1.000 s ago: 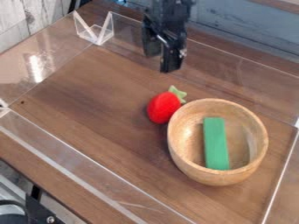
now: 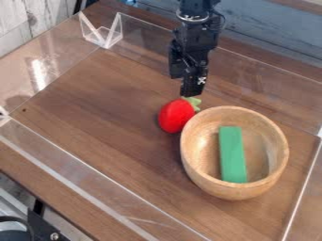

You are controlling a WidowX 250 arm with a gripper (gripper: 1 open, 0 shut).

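Note:
My black gripper [image 2: 189,79] hangs open over the back middle of the wooden table, its fingers pointing down, above and behind a red strawberry-like object [image 2: 176,117] with a pale green top. Beside that object, at the right, stands a light wooden bowl [image 2: 265,179] with a green rectangular block [image 2: 233,154] lying inside it.
A clear plastic bracket [image 2: 104,28] stands at the back left. The left of the table [image 2: 94,113] is bare. Transparent low walls run along the edges, and a blue panel is at the back.
Over the last second the gripper has moved right and lower toward the red object. The bowl, block and red object have not moved.

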